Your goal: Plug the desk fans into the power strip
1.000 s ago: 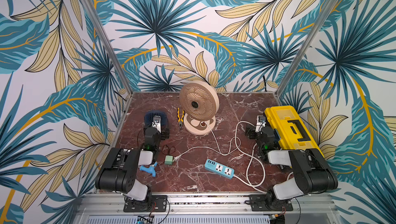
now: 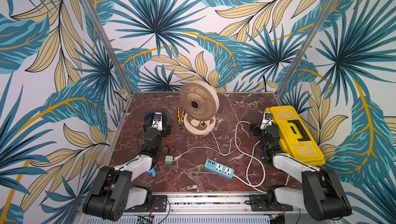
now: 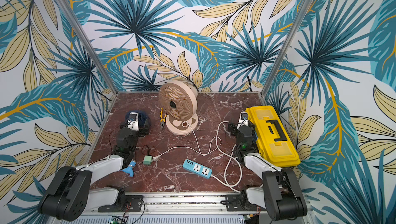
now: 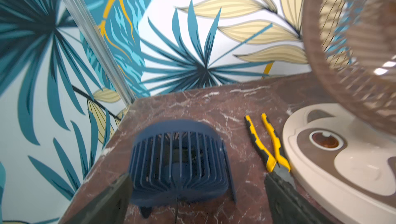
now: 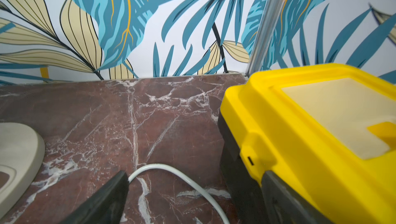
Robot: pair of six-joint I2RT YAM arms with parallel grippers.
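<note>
The beige-brown desk fan (image 2: 199, 101) stands upright at the back middle of the table. Its thin white cord (image 2: 220, 152) curves forward, then left, to a white plug (image 2: 177, 158) lying beside a small green block (image 2: 168, 160). A blue power strip (image 2: 219, 168) with two large sockets lies front and centre, nothing plugged into those sockets. In the left wrist view my left gripper is open, facing a dark blue slatted item (image 4: 178, 164), with empty space between its fingers. My right gripper is also open and empty, beside the yellow toolbox (image 5: 313, 141).
Yellow-handled pliers (image 2: 180, 118) lie left of the fan base. The strip's thicker white cable (image 2: 264, 174) loops near my right arm. A light blue object (image 2: 152, 172) is partly covered by my left arm. Bare marble tabletop (image 5: 181, 120) extends behind the right gripper.
Both arms have shifted, with their elbows swung outward and toward the front. The right gripper moved slightly right, the left one slightly forward. More of the light blue object is covered.
</note>
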